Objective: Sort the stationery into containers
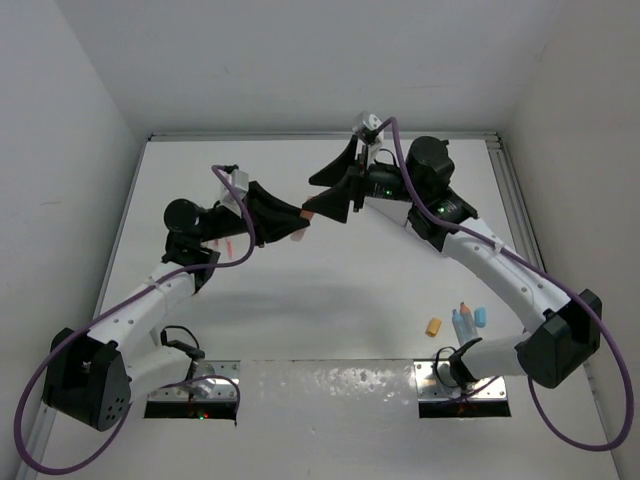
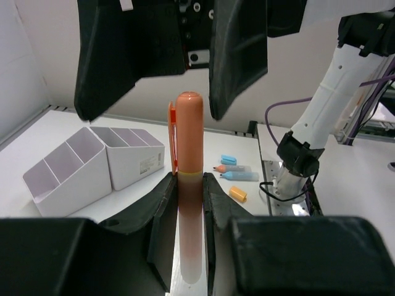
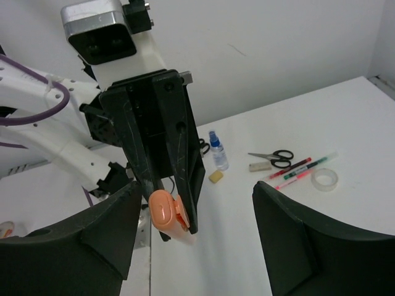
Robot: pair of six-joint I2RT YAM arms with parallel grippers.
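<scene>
My left gripper (image 1: 298, 222) is shut on an upright orange highlighter (image 2: 190, 139), orange at the top with a pale lower end and an orange clip. My right gripper (image 1: 335, 190) is open, its fingers hanging just above and around the highlighter's top in the left wrist view, not visibly touching it. In the right wrist view the highlighter (image 3: 163, 208) shows between the open fingers, toward the left one. Scissors (image 3: 278, 157), several pens (image 3: 296, 169), a tape roll (image 3: 324, 180), a spray bottle (image 3: 217, 153) and small blocks lie on the table.
White compartment containers stand at the back right, partly behind my right arm in the top view. Blue and orange highlighters (image 2: 239, 176), a blue cap (image 2: 228, 160) and a yellow cap (image 1: 433, 326) lie near the right front. The table's centre is clear.
</scene>
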